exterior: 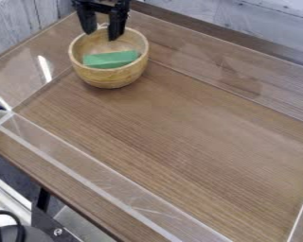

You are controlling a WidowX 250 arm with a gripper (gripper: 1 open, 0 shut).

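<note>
A wooden bowl (pixel 109 74) sits on the table at the upper left, with a green block (pixel 111 59) lying inside it. My dark gripper (pixel 101 34) hangs from the top edge over the back of the bowl, its fingers pointing down and apart, open, with nothing visible between them.
The wooden table (pixel 192 142) is clear to the right and in the foreground. Dark cables and hardware (pixel 15 222) are at the lower left edge, beside a strip of clear tape along the table.
</note>
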